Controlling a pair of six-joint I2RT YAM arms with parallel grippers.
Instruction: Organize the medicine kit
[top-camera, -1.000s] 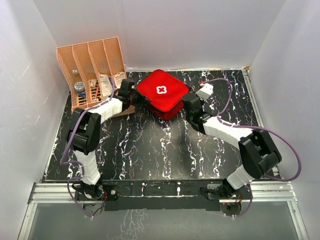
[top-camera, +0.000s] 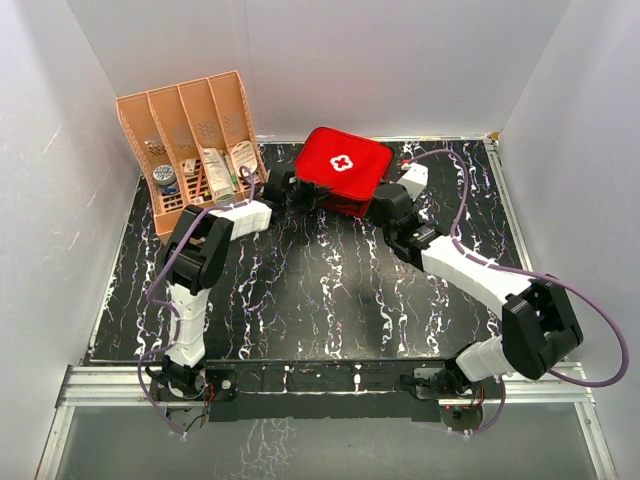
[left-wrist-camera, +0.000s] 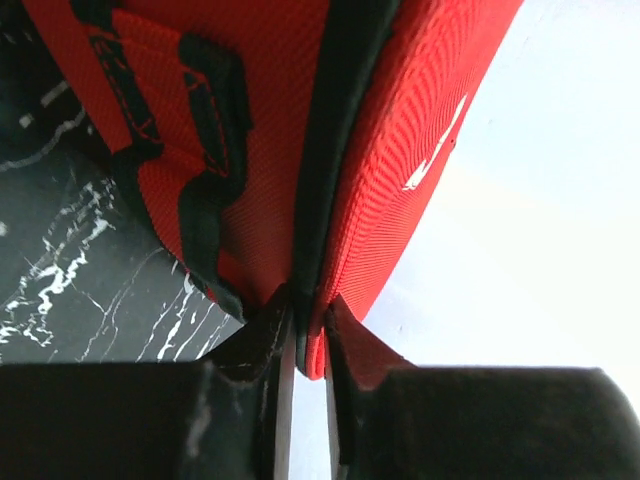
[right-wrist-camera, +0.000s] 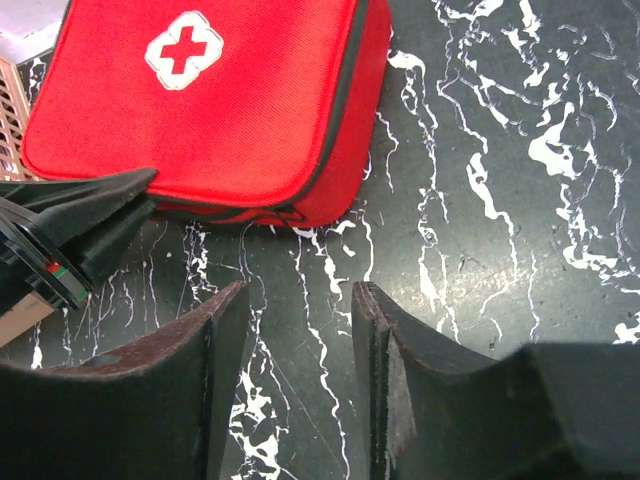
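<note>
The red medicine kit (top-camera: 325, 143), its lid shut and marked with a white cross, lies at the back middle of the table. My left gripper is shut on the kit's black-edged lid rim near its front left corner. In the right wrist view, the left fingers (right-wrist-camera: 95, 200) pinch that same edge. To the kit's right, my right gripper is open over bare table, with nothing between its fingers. A black-trimmed strap (left-wrist-camera: 215, 160) shows on the kit's side.
A tan organizer (top-camera: 167, 113) with several compartments stands at the back left, holding a round jar (top-camera: 165, 177) and white packets (top-camera: 217, 172). Front and middle of the black marbled table (top-camera: 310, 300) are clear. Grey walls close in the back and sides.
Moving right and slightly back, my left gripper has brought the kit along, and the kit has turned. The right arm has shifted slightly to the right since a second ago.
</note>
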